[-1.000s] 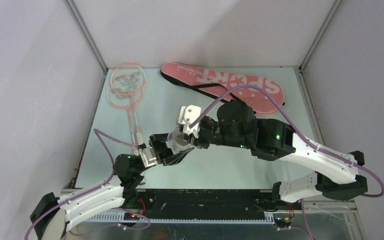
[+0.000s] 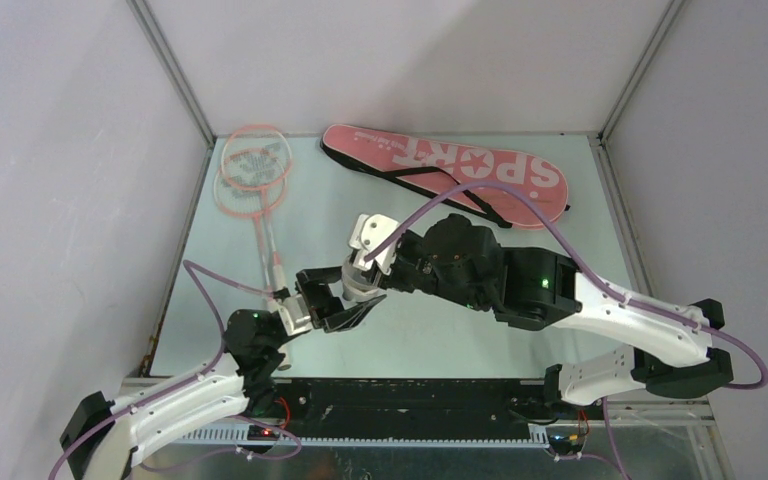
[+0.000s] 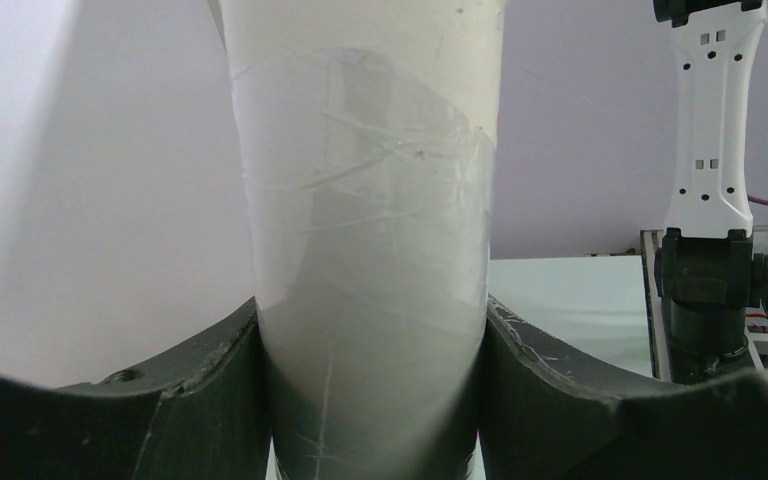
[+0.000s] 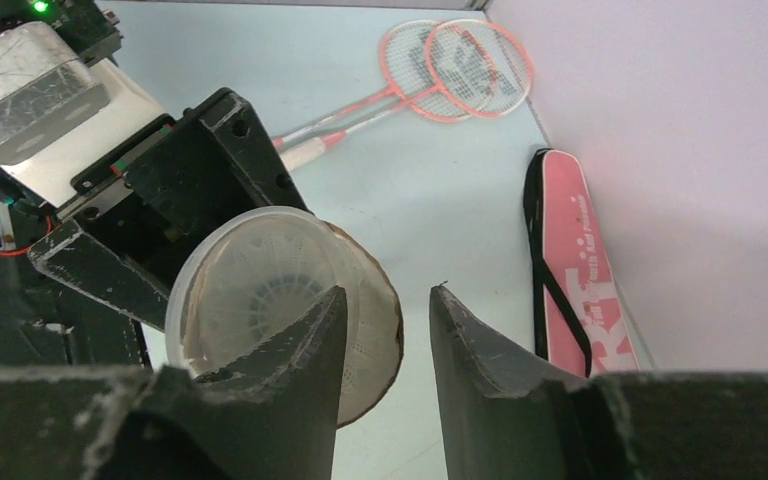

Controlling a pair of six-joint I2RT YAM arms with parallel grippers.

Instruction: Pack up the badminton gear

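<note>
A translucent white shuttlecock tube (image 3: 370,240) fills the left wrist view, held upright in my left gripper (image 2: 345,300), which is shut on it. The right wrist view looks into the tube's open round end (image 4: 260,290). My right gripper is part open at that end, one finger over the opening, the other outside the rim at right. Two pink rackets (image 2: 255,170) lie crossed at the back left. The pink SPORT bag (image 2: 490,175) with black strap lies along the back edge.
White walls surround the pale table (image 2: 430,340) at back and sides. Its middle front and right side are mostly clear below the raised arms. The rackets' handles run toward the front left, under the left arm.
My right gripper has shifted slightly left and down in the top view over the last second. The left arm has barely moved, and the bag and rackets lie as before.
</note>
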